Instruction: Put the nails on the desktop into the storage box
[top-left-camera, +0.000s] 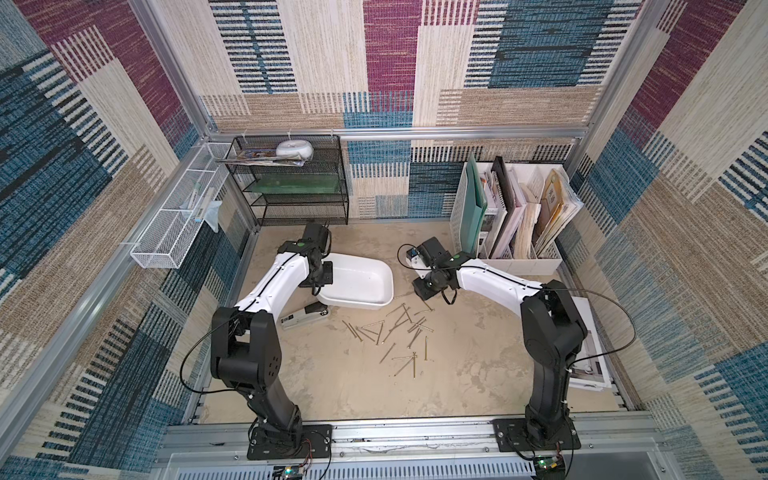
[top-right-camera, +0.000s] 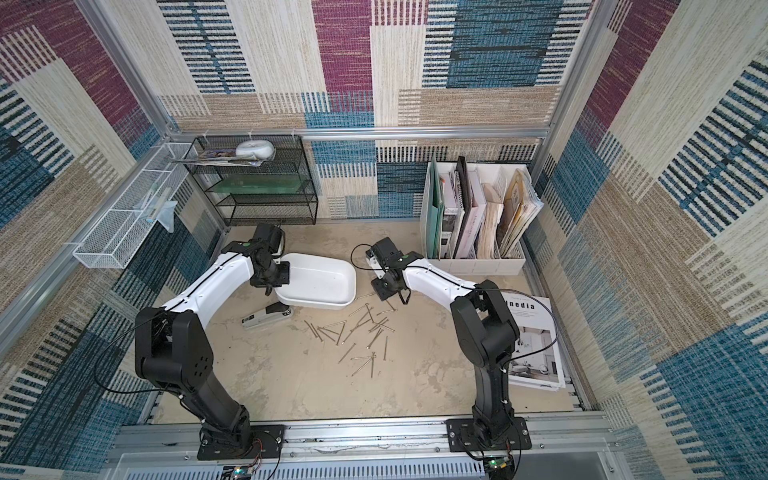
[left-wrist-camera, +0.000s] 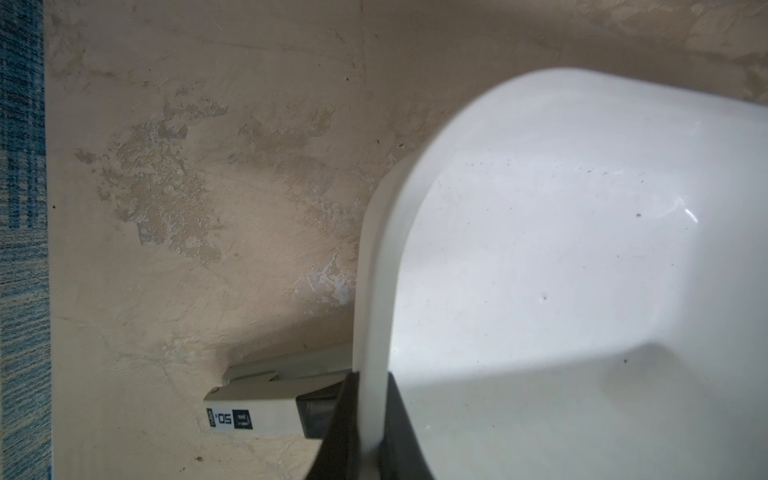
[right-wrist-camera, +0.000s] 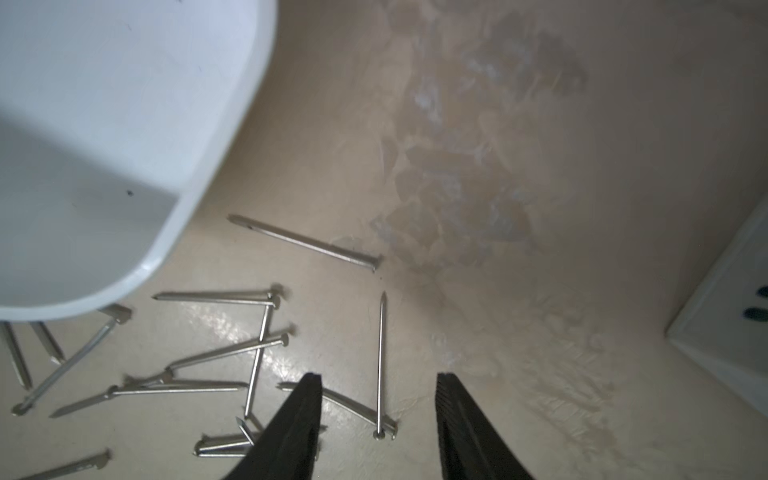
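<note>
Gripped at its left rim by my left gripper, the white storage box rests on the desktop. No nails show inside it in the top views. Several loose nails lie scattered on the desktop in front of the box. My right gripper is open above the desk, just right of the box. In the right wrist view one upright-lying nail appears between the fingertips, on the desk below them. Another single nail lies nearer the box's corner.
A stapler lies in front of the box's left side. Behind stand a black wire rack and a white file holder with folders. Magazines lie at the right edge. The front of the desk is otherwise clear.
</note>
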